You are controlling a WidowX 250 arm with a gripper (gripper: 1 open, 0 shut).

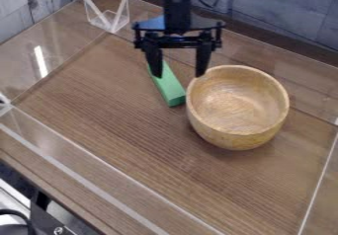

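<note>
A green elongated object (166, 86) lies on the wooden table, just left of a wide wooden bowl (235, 108). My dark gripper (177, 56) hangs above the upper end of the green object, its fingers spread apart on either side of it and open. I cannot tell how high the fingertips are above the table.
The wooden table (119, 160) is clear on the left and in front. White taped shapes or brackets stand at the left edge and top left. A grey marbled surface shows past the table's back edges.
</note>
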